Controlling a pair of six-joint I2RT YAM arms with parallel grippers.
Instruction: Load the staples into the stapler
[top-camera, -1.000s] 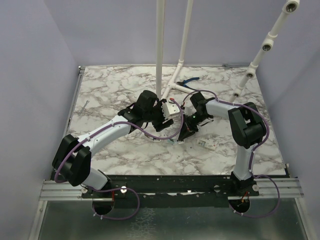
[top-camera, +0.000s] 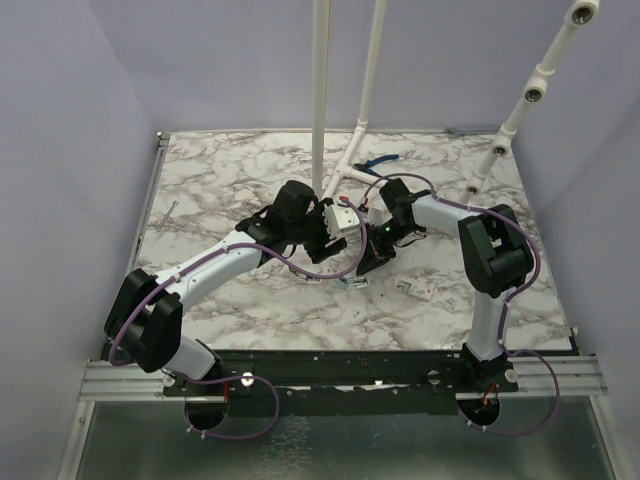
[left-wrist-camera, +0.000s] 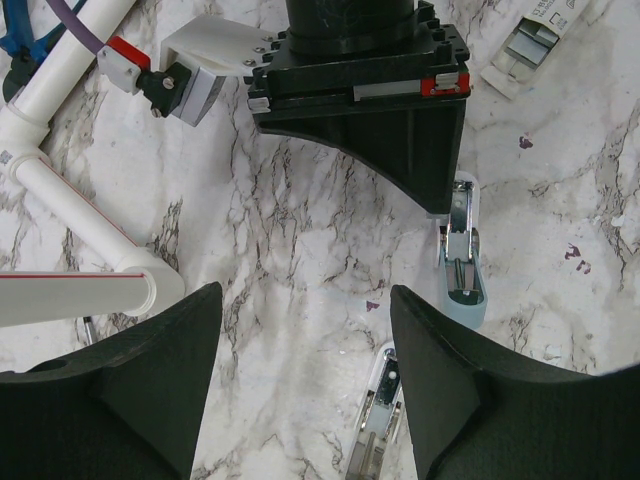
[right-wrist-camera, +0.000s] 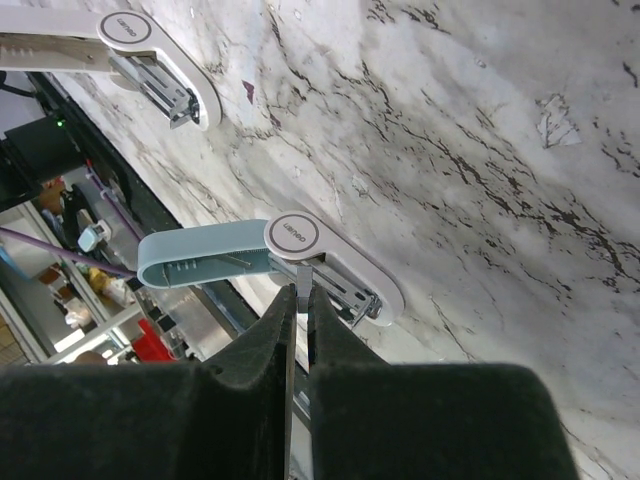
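The light-blue stapler (right-wrist-camera: 200, 250) lies opened out on the marble table, its metal magazine (right-wrist-camera: 335, 290) exposed. My right gripper is over that magazine, its fingertips nearly together on a small silver piece that looks like a strip of staples (right-wrist-camera: 304, 285). Whether the strip touches the magazine, I cannot tell. Seen from the left wrist, the same stapler (left-wrist-camera: 463, 290) is partly covered by a dark right finger (left-wrist-camera: 430, 165). My left gripper stands wide open above the table, empty.
A second, white stapler (right-wrist-camera: 150, 80) also lies opened out, close to the blue one. Farther right is a staple box (left-wrist-camera: 530, 45). Blue-handled pliers (top-camera: 378, 161) and white pipes (top-camera: 345, 160) occupy the back. The table's left part is mostly clear.
My right gripper has shifted slightly up and back in the top view, over the stapler. The left arm and the staplers look unmoved.
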